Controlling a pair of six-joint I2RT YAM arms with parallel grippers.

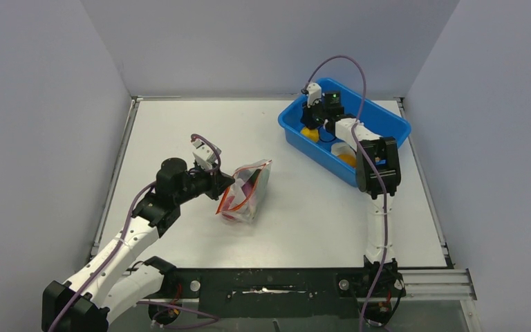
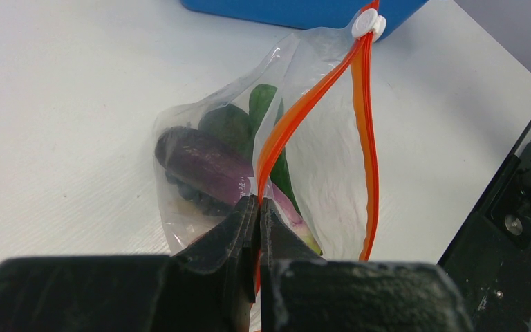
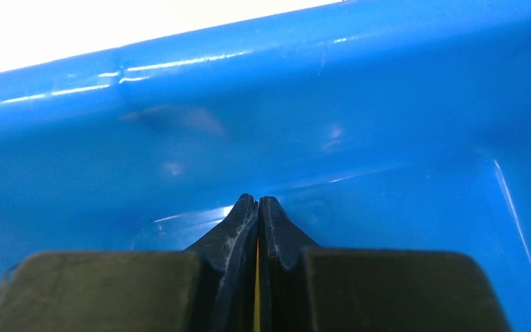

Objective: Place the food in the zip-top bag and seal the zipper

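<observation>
The yellow pear lies in the blue bin near its front left wall. Above it, inside the bin, my right gripper is shut with its tips together and nothing between them. A thin yellow sliver of the pear shows behind the fingers in the right wrist view; the rest is hidden. My left gripper is shut on the orange-edged rim of the clear zip top bag. The bag's mouth gapes, its white slider at the far end. An eggplant and green food are inside.
The blue bin also holds another orange-yellow item and a pale one beside it. Its walls stand close around my right gripper. Between bag and bin the white table is clear.
</observation>
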